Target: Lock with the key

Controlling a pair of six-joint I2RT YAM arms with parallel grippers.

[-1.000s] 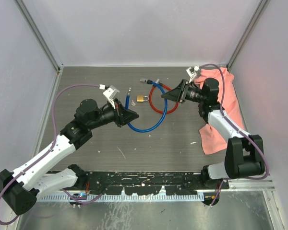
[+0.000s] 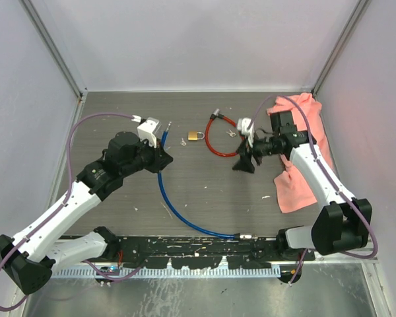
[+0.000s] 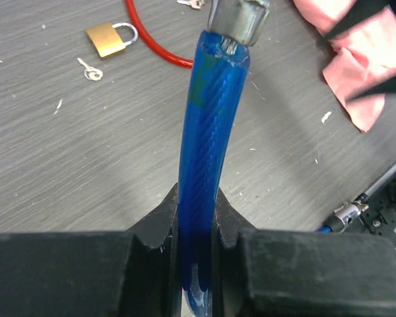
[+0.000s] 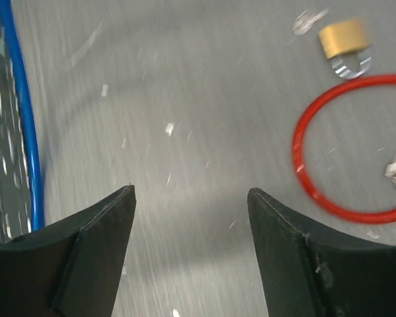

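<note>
A blue cable lock (image 2: 181,218) is held near one end by my left gripper (image 2: 163,160), which is shut on it. In the left wrist view the blue tube (image 3: 208,119) stands up between the fingers, with a metal end on top. The cable's other end (image 2: 243,236) hangs by the table's front edge. My right gripper is part open over bare table, nothing between its fingers. A small key (image 3: 91,70) lies beside the brass padlock (image 3: 105,39). Another key or pair of keys (image 2: 231,133) lies inside the red cable's loop.
The red cable lock (image 2: 211,144) curves on the table right of the padlock. A pink cloth (image 2: 294,188) covers the right side. The padlock, keys and red cable lie on the table (image 2: 204,188) between the arms.
The right gripper held the blue cable a second ago; its fingers are now free of it. That end swung down to the front edge. The left gripper moved left with its end.
</note>
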